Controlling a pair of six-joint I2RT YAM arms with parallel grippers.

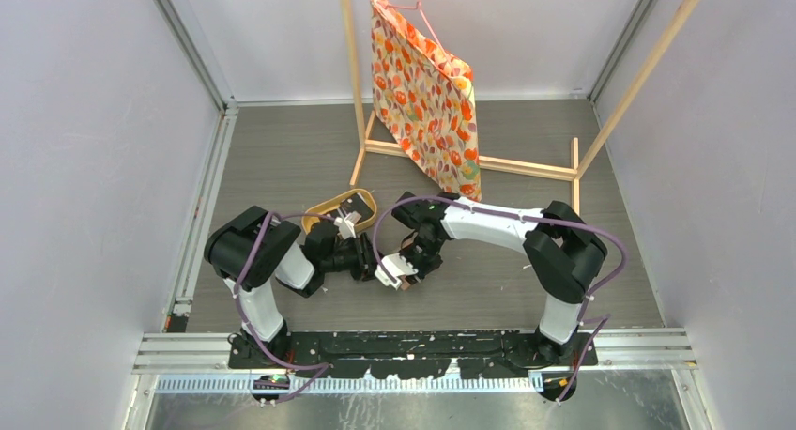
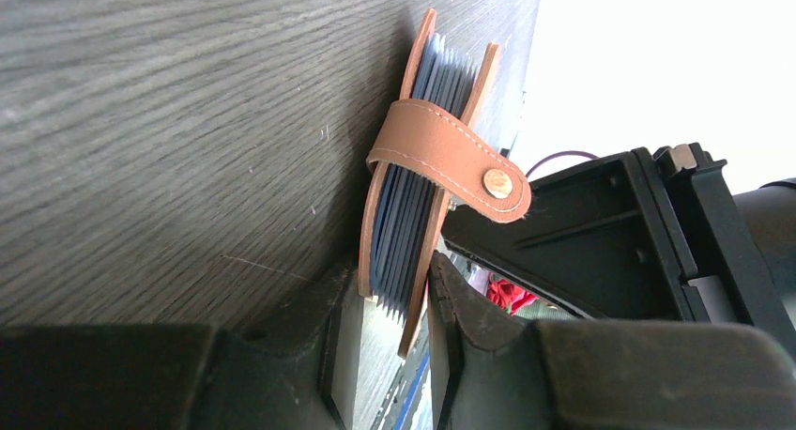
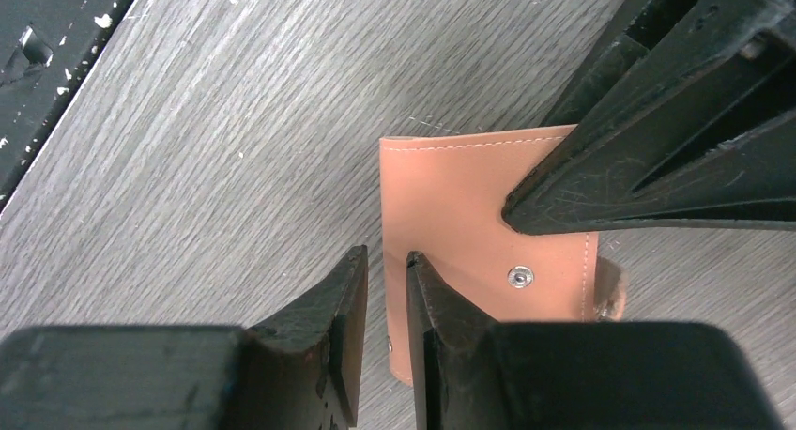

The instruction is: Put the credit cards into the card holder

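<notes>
A tan leather card holder [image 2: 441, 148] fills much of the left wrist view, packed with dark plastic sleeves and crossed by a snap strap. My left gripper is shut on its near end. In the right wrist view the holder's flat cover [image 3: 469, 242] lies beneath my right gripper, whose fingers are apart, part open, over the cover's lower left edge. The left gripper's black fingers rest on the cover's upper right. From above, both grippers meet over the holder, which is mostly hidden. No loose card can be made out clearly.
A yellow basket [image 1: 310, 207] with dark items sits behind my left arm. An orange patterned cloth [image 1: 422, 101] hangs on a wooden frame at the back. The floor to the right and in front is clear.
</notes>
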